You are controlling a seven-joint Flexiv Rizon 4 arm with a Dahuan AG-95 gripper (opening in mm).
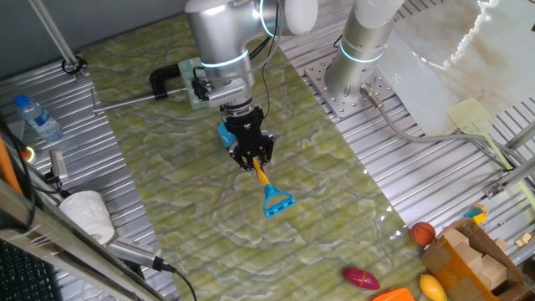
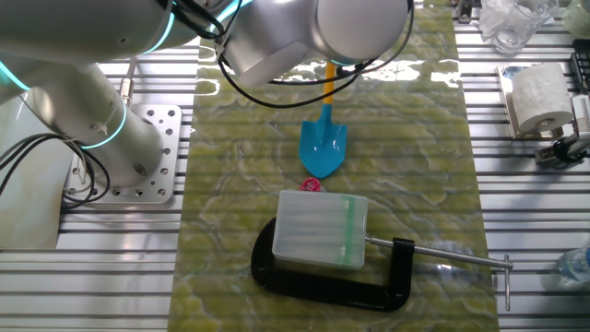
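A toy shovel has a yellow shaft (image 1: 262, 175), a blue D-shaped handle (image 1: 279, 204) and a blue blade (image 2: 323, 148). My black gripper (image 1: 257, 165) points down over the shaft and is shut on it, just above the handle. In exterior view 1 the gripper covers most of the blade. From exterior view 2 the blade shows fully, while the arm hides the gripper and the handle. Whether the shovel touches the mat or hangs slightly above it, I cannot tell.
A clear box (image 2: 318, 229) sits with a black clamp (image 2: 332, 290) near the blade tip, by a small pink object (image 2: 311, 185). A cardboard box (image 1: 468, 266), basketball (image 1: 422, 233) and purple toy (image 1: 361, 278) lie front right.
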